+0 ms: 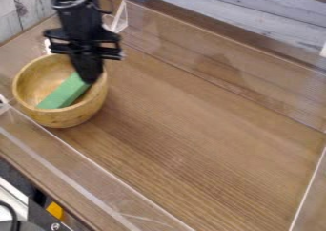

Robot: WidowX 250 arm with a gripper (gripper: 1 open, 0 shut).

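The dark robot gripper (84, 59) is at the upper left, its tip over the back right part of a light wooden bowl (94, 105). A green block (61, 95) lies inside the bowl, its upper end partly behind the gripper. Whether the fingers are touching the block, or open or shut, is hard to make out.
The wooden table (216, 120) is bare across its middle and right. Pale wooden wall boards run along the back. Clear plastic pieces stand behind the arm at the top left, and dark items with something yellow sit past the lower left edge.
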